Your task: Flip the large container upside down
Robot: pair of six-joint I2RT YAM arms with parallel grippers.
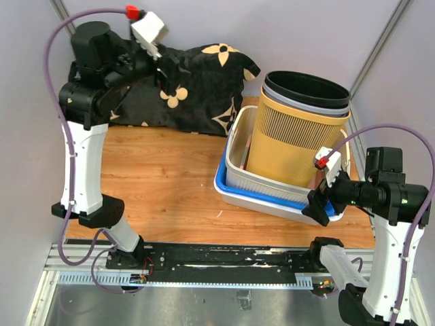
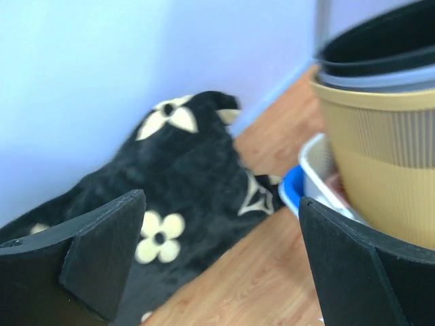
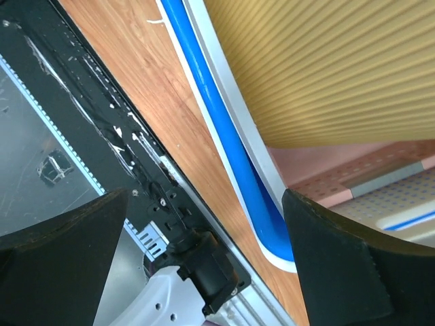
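Note:
A tall yellow bin [image 1: 289, 142] with a grey bin [image 1: 306, 105] and a black bin [image 1: 307, 88] nested inside stands tilted to the right in the top view. Under it lie a pale ribbed basket [image 1: 262, 182] and a blue-rimmed white tub [image 1: 279, 204], stacked. My left gripper [image 1: 168, 73] is open and empty above the cushion, left of the bins; the left wrist view shows the yellow bin [image 2: 387, 149] beyond its right finger. Open too, my right gripper [image 1: 318, 205] hovers at the tub's front right corner; one finger [image 3: 346, 265] overlaps the tub's rim in the right wrist view.
A black flowered cushion [image 1: 197, 95] leans on the back wall. The wooden floor [image 1: 156, 183] left of the tub is bare. A pinkish container [image 3: 326, 163] sits inside the basket beside the yellow bin.

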